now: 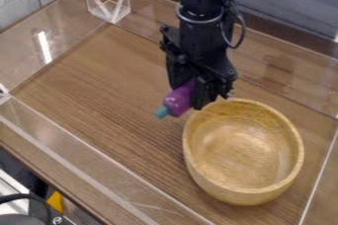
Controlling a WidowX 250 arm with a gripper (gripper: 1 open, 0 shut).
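Observation:
My black gripper is at the centre, shut on a purple object with a teal tip, which it holds just above and beside the upper left rim of a large tan bowl. The gripper's fingers partly hide the object.
The wooden table is clear to the left of the bowl. A clear plastic corner piece stands at the back left. Black cables lie at the lower left corner, and a low wall runs along the back.

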